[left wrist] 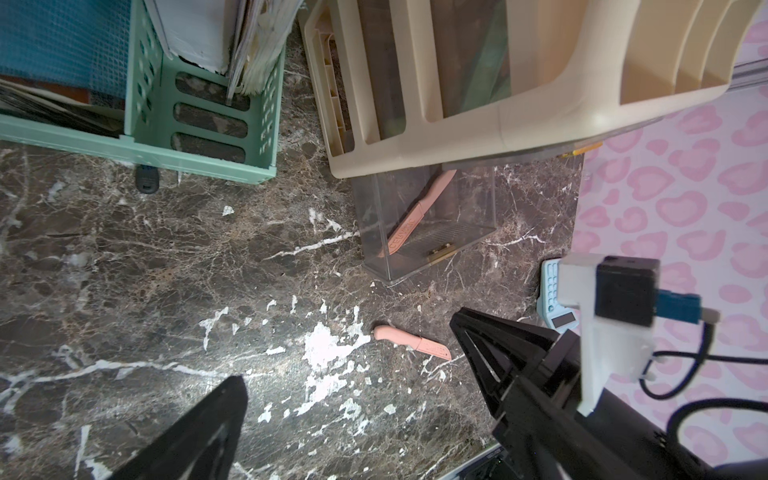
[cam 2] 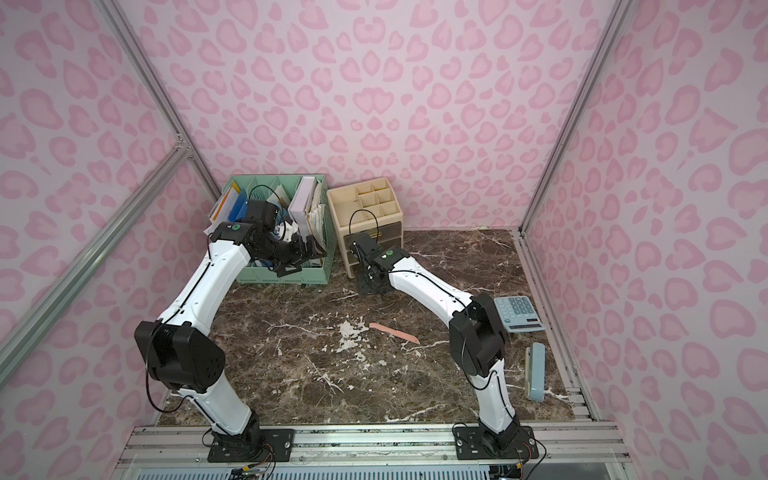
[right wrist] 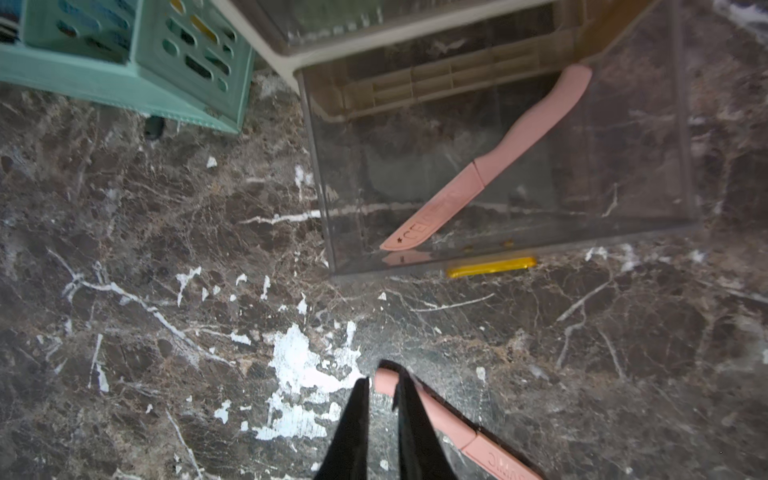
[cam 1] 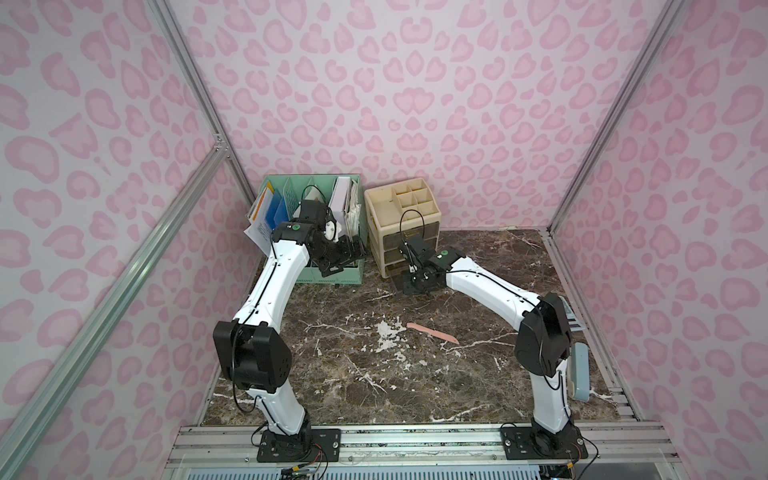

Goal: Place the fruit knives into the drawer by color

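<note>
A pink knife [right wrist: 520, 136] lies diagonally inside the open clear drawer [right wrist: 368, 160] at the bottom of the cream organizer [left wrist: 520, 120]. A second pink knife [left wrist: 412, 342] is on the marble table in front of it. My right gripper is in front of the drawer, its fingertips close together over that second knife's handle end in the right wrist view; I cannot tell what, if anything, is between them. My left gripper [cam 1: 344, 260] stands open in front of the green file box [cam 1: 328, 276], its blurred fingers wide apart in the left wrist view.
The file box holds folders and papers, left of the organizer. A calculator [cam 2: 518, 313] and a light blue stapler [cam 2: 536, 372] lie along the right edge. The front middle of the table is mostly clear.
</note>
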